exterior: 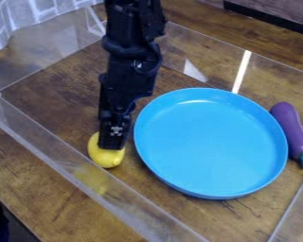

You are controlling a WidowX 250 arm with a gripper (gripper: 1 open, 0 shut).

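Observation:
My black gripper [113, 129] reaches down from the top centre of the camera view, with its fingertips just over a yellow egg-shaped object [106, 155] on the wooden table, left of a large blue plate [211, 142]. The gripper looks open; whether it touches the yellow object is hard to tell.
A purple eggplant [288, 130] lies right of the plate. Clear plastic walls [22, 132] border the wooden surface [46, 80]. The area at the upper left has a white cloth.

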